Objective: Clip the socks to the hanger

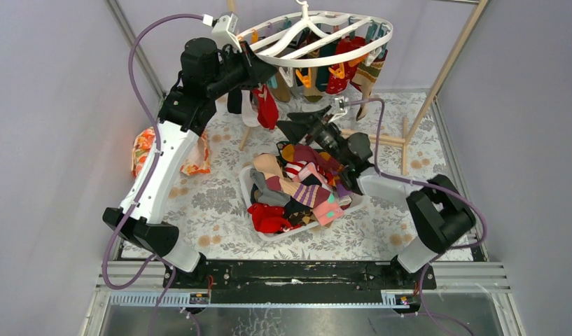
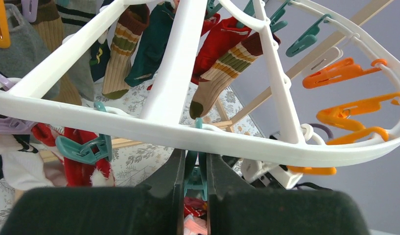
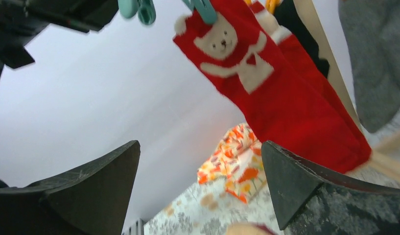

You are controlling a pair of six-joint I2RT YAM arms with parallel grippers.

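The white round hanger [image 1: 323, 60] hangs at the top with socks on clips. My left gripper is shut on a teal clip [image 2: 195, 183] at the hanger's near rim. A red sock with a bear [image 1: 265, 105] hangs below it, seen large and blurred in the right wrist view [image 3: 286, 107] under teal clips. My right gripper stands open, lower and right of that sock, with nothing seen between its fingers.
A white bin [image 1: 244, 187] full of loose socks sits below on the patterned floor. Orange clips [image 2: 335, 73] line the rim at right. A wooden stand [image 1: 444, 70] rises at right and back; an orange cloth lies at left.
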